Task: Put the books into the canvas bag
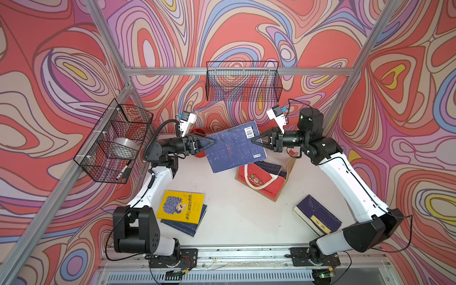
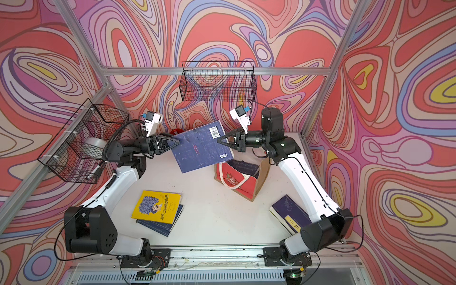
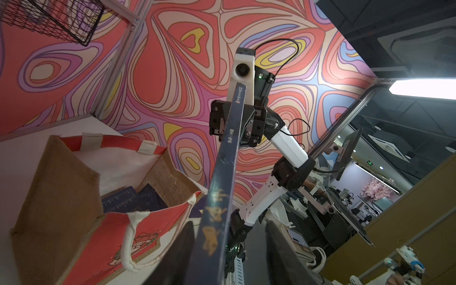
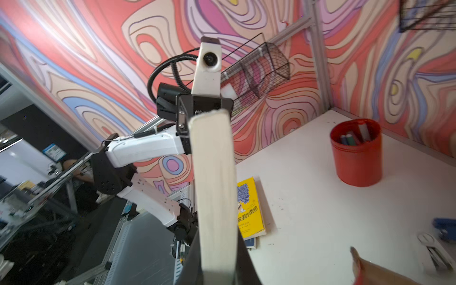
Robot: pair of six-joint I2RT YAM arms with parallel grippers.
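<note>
A large blue book (image 1: 232, 147) is held up between the two arms, over the table. My right gripper (image 1: 255, 139) is shut on its page edge, fingers pressed to both covers. At the spine side, my left gripper (image 1: 212, 141) stands open, its blurred fingers (image 3: 276, 242) spread with the spine (image 3: 220, 190) between them. Below sits the red-fronted canvas bag (image 1: 268, 187), mouth open, with dark blue books (image 3: 125, 199) inside. On the table lie a yellow book (image 1: 192, 209) atop dark blue ones (image 1: 190, 230) at left, and a thick dark blue book (image 1: 318, 211) at right.
A red bucket (image 4: 357, 161) with small items stands at the back of the table, a blue stapler (image 4: 446, 225) at the right of the right wrist view. Wire baskets (image 1: 243, 85) hang on the back and left frame. The front middle of the table is clear.
</note>
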